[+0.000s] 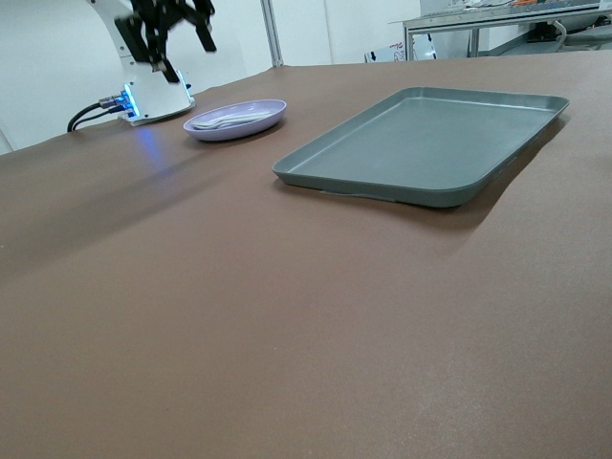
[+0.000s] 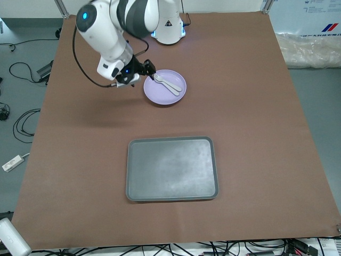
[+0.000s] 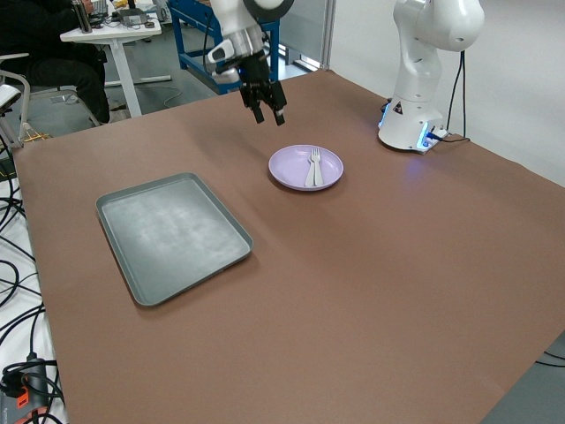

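A lilac plate (image 2: 157, 96) holds a white fork (image 2: 169, 83) and knife (image 2: 165, 87), lying side by side; in the right view the plate (image 3: 291, 172) is on the table's far half. A grey-green tray (image 2: 171, 169) lies empty on the brown table nearer the left camera. The black gripper (image 3: 269, 109) hangs above the table beside the plate, fingertips pointing down, with two fingers apart and nothing visible between them. In the top view the gripper (image 1: 188, 58) is also raised above plate level.
The robot base (image 3: 408, 124) stands at the table's edge beyond the plate. Cables and power gear lie off the table along its edges. The brown tabletop (image 2: 229, 106) is otherwise clear.
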